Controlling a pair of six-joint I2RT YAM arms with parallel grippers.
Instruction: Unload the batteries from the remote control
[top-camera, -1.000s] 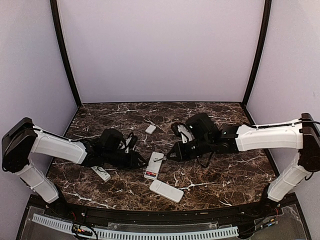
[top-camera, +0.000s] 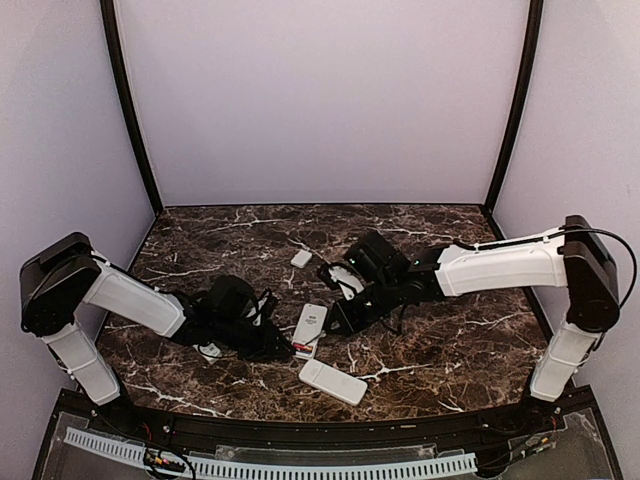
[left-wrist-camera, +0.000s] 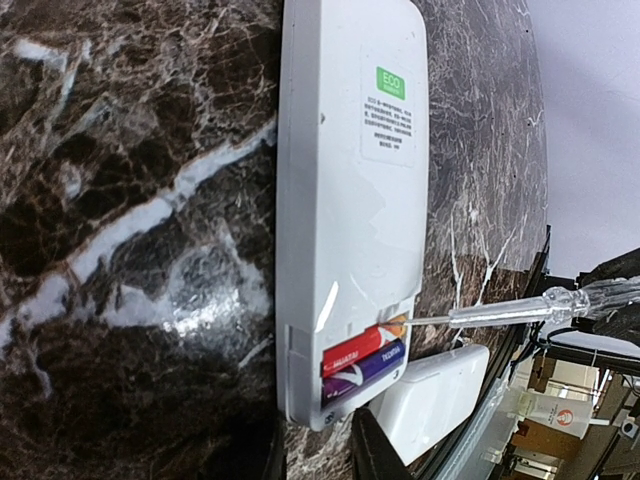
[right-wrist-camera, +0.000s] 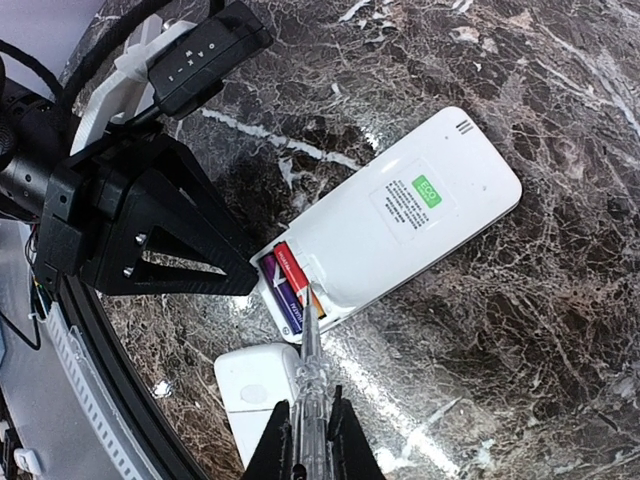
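The white remote (right-wrist-camera: 430, 230) lies with its battery bay uncovered, holding a red battery (left-wrist-camera: 350, 349) and a purple battery (left-wrist-camera: 362, 375). My left gripper is at the bay end of the remote, its fingers low in the left wrist view, part open; whether they touch it is unclear. My right gripper is shut on a clear-handled screwdriver (left-wrist-camera: 510, 309), whose tip is at the red battery's orange end in the bay.
A second white remote (top-camera: 332, 382) lies in front. A small white piece (top-camera: 301, 258) lies behind, and another white object (top-camera: 208, 349) is partly under the left arm. The back of the table is clear.
Over the last second both grippers moved toward the remote's battery end, the left one forward and right, the right one lowering the screwdriver tip toward the bay.
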